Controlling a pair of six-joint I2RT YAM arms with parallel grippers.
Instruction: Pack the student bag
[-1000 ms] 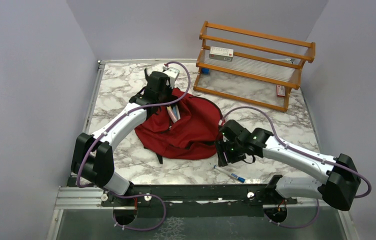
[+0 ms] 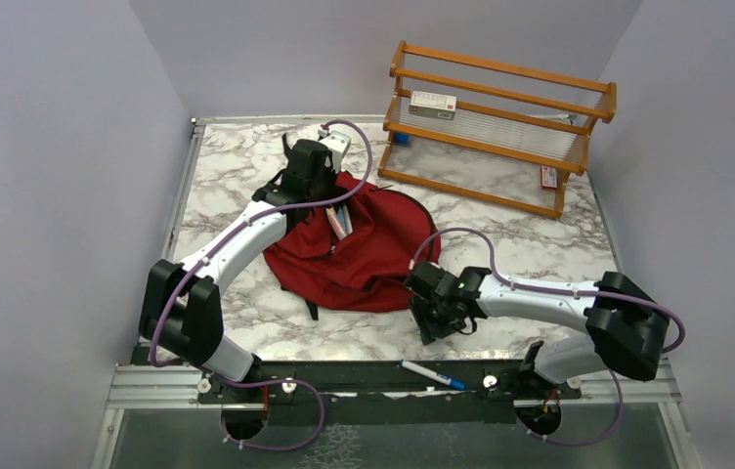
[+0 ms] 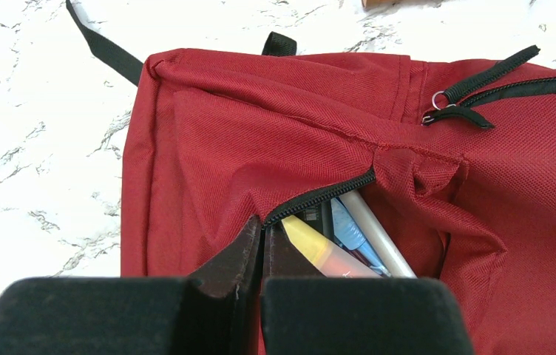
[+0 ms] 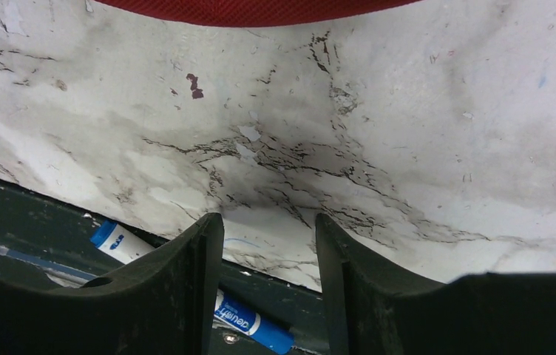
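Observation:
The red bag [image 2: 380, 259] lies on the marble table with pens [image 3: 373, 237] visible in its opening. My left gripper is shut at the edge of that opening's black zip; whether it pinches anything is not clear. My right gripper stands open, low over the table at the bag's front right, empty between its fingers. A white marker with blue ends [image 2: 432, 375] [image 4: 253, 324] lies on the dark front rail, off the marble surface, partly hidden by the right fingers in the right wrist view.
A wooden rack [image 2: 500, 147] stands at the back right, holding a white box [image 2: 432, 105] and a small red-white box [image 2: 548, 177]. Marble to the bag's right is clear. A black strap [image 3: 105, 44] trails from the bag.
My right gripper has moved down toward the front edge. The marker has moved from the marble onto the dark front rail. The left arm and bag look unchanged.

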